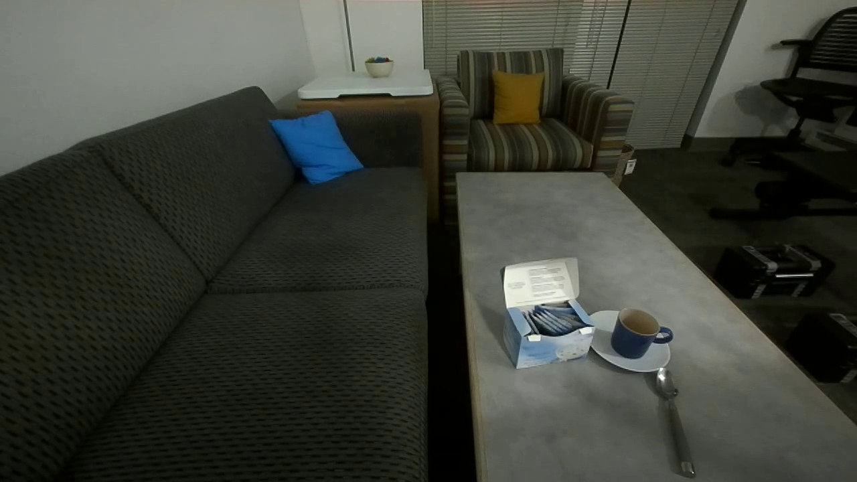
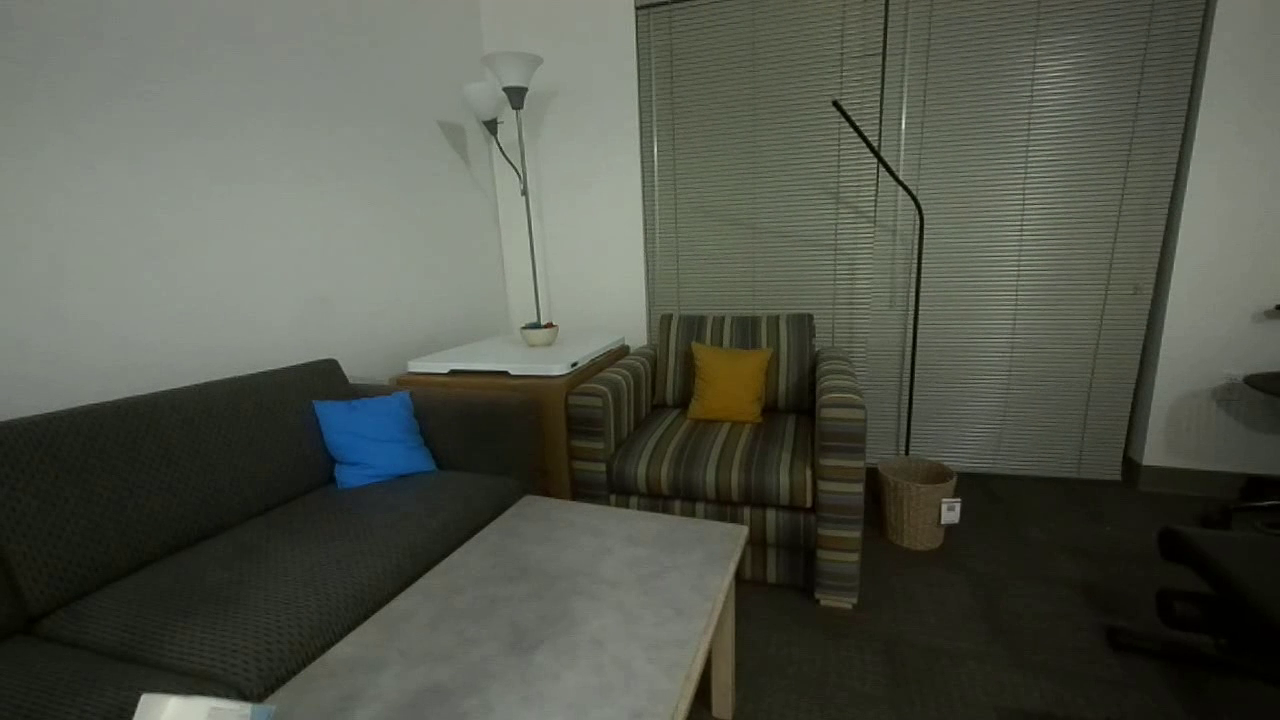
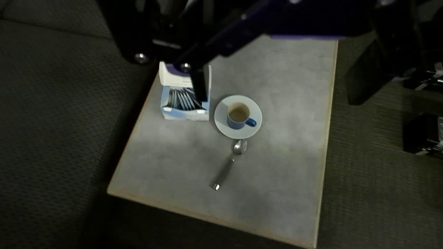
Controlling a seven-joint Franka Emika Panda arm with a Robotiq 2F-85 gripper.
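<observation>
In the wrist view my gripper is wide open, dark fingers (image 3: pixel 199 85) at the upper left and upper right, with no object held. It hangs above the table; neither exterior view has it in frame. A blue cup (image 1: pixel 633 335) stands upright on a white saucer (image 1: pixel 604 323), its handle pointing right. Left of the saucer is a light blue box (image 1: pixel 554 351), lid raised, filled with several tea-bag-like packets (image 1: pixel 552 320). A metal spoon (image 1: pixel 679 430) lies in front of the saucer, bowl end toward it. The left finger overlaps part of the box in the wrist view.
The grey table (image 1: pixel 538 217) is bare at its far end. A dark sofa (image 1: pixel 321 361) runs along its left side, bearing a blue pillow (image 1: pixel 317 147). Beyond the table stands a striped armchair (image 1: pixel 530 144). Black cases (image 1: pixel 775 270) sit on the floor at right.
</observation>
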